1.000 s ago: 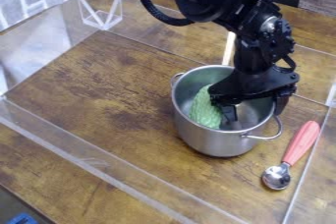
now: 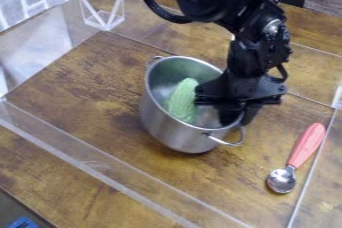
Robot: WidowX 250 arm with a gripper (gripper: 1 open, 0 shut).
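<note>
A steel pot [image 2: 174, 130] with two side handles stands on the wooden table, centre right. Inside it lies a green object [image 2: 183, 99], partly hidden. My black gripper [image 2: 221, 106] reaches down into the pot's right side; its fingertips are dark and overlapped, so whether it grips anything cannot be made out.
A scoop with a pink handle [image 2: 305, 147] lies right of the pot. The wooden table [image 2: 74, 102] is clear at left, with a transparent strip along its edge. A small white rack [image 2: 103, 17] stands at the back left.
The pot, the green object in it and my gripper have moved left, away from the scoop.
</note>
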